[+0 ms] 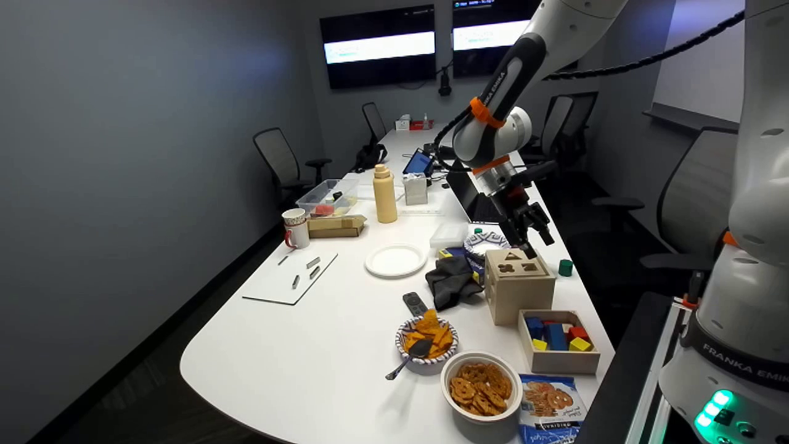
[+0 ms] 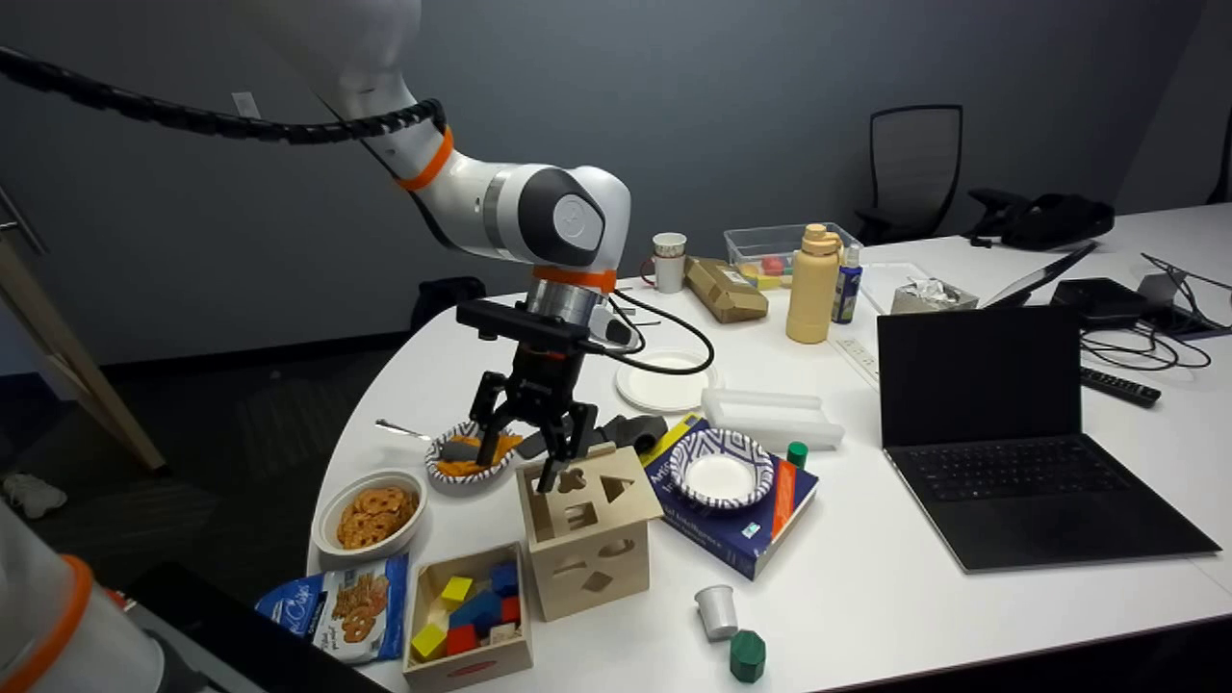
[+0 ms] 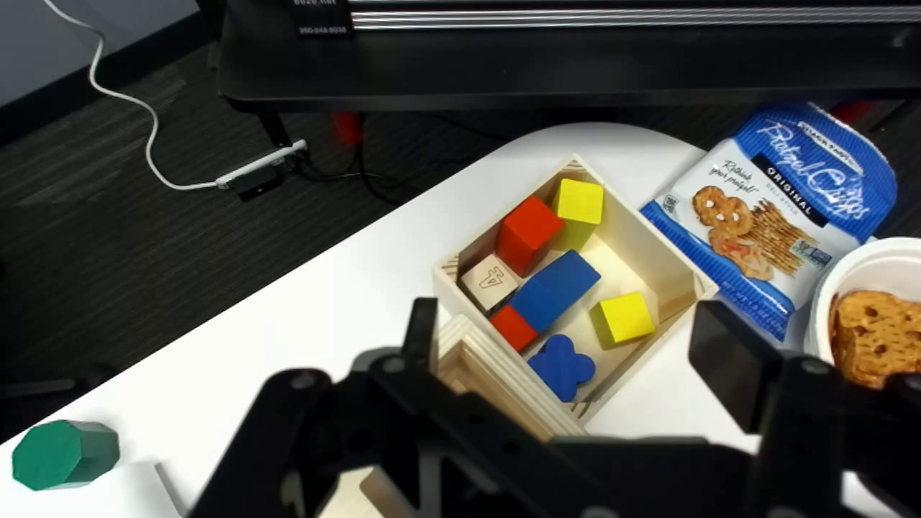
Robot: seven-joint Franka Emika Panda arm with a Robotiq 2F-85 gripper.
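Note:
My gripper stands open, its fingers wide apart with nothing between them. In exterior view 2 the gripper (image 2: 511, 462) hangs over the wooden shape-sorter box (image 2: 595, 566), whose lid has cut-out holes. Beside that box, an open wooden tray (image 3: 682, 302) holds several blocks. Among them are a blue long block (image 3: 555, 291), a blue flower-shaped block (image 3: 562, 367), a red block (image 3: 527, 233), a yellow block (image 3: 623, 319) and a plain block with a numeral (image 3: 489, 283). A green block (image 2: 747, 654) lies outside, near a small silver cup (image 2: 717, 611).
A pretzel bag (image 3: 768, 207) and a bowl of pretzels (image 1: 481, 386) sit by the tray. A chip bowl (image 1: 426, 340), dark cloth (image 1: 451, 282), book (image 2: 753, 543) with a patterned bowl (image 2: 722, 468), and laptop (image 2: 1039, 485) surround the box. The table's left front is clear.

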